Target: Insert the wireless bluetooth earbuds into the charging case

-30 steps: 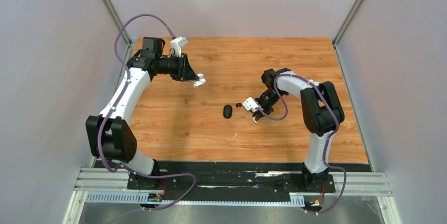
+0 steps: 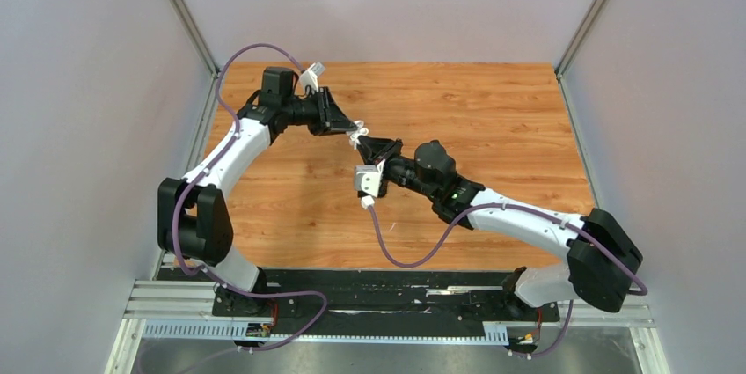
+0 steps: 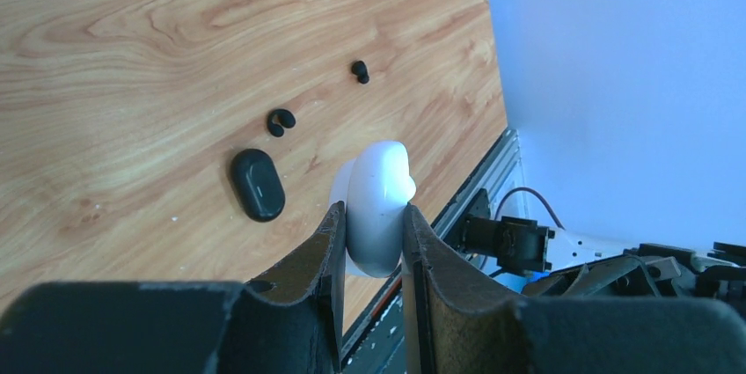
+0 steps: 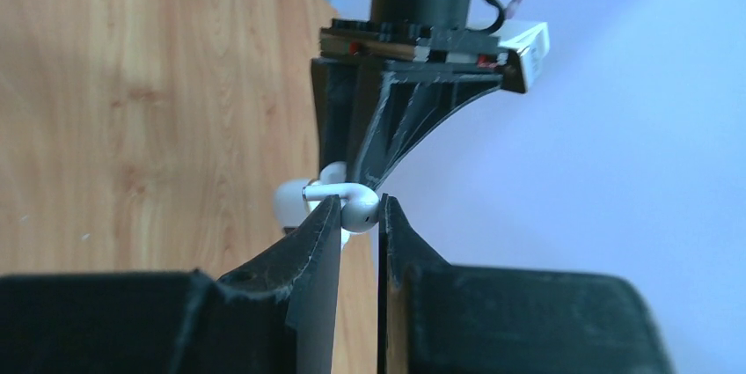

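In the left wrist view a white charging case (image 3: 378, 207) stands up from my left gripper, which is shut on it. Over the table's middle, my right gripper (image 2: 362, 147) comes close to the open case. Its fingers are shut on a white earbud (image 4: 359, 208), whose stem points left in the right wrist view. Behind the earbud, the held case (image 4: 292, 204) appears blurred below the left arm's black fingers (image 4: 376, 132). Whether earbud and case touch, I cannot tell, and the case's inside is hidden.
A black case (image 3: 258, 185) lies on the wooden table (image 3: 132, 119), with one black earbud (image 3: 281, 121) beside it and another black earbud (image 3: 360, 71) farther off. The back and right of the table are clear.
My right gripper has risen from the table near the black objects and swung left to the case. My left gripper has moved a little right, still holding the case.
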